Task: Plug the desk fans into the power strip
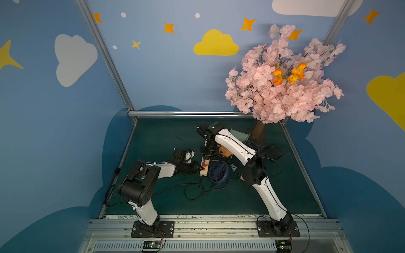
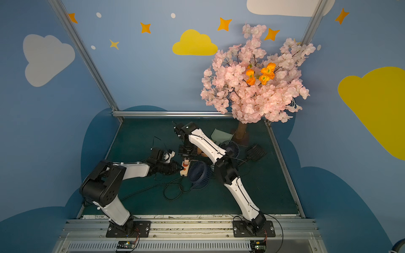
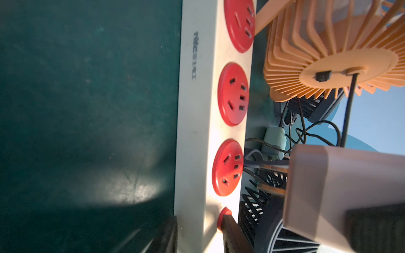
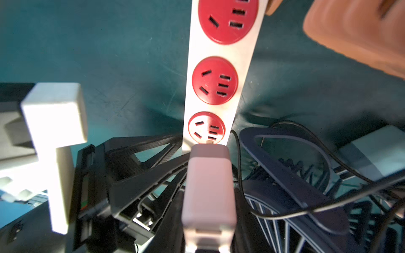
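A white power strip (image 3: 196,126) with red sockets lies on the green table, and my left gripper is shut across its near end. My right gripper is shut on a pale pinkish plug (image 4: 209,181), held above the strip. In the left wrist view, the plug's two prongs (image 3: 272,189) point at the strip, with a gap between them and the nearest full socket (image 3: 227,167). From the right wrist view, the plug's front hides most of its prongs. Close to the strip stand a navy fan (image 1: 220,172) and an orange fan (image 3: 354,67).
Loose cords and a pale green adapter (image 4: 375,151) lie right of the strip. Farther right are another dark fan (image 2: 230,148) and a black slatted object (image 2: 255,152). A pink-blossomed tree (image 1: 278,84) stands behind. The table's left rear is clear.
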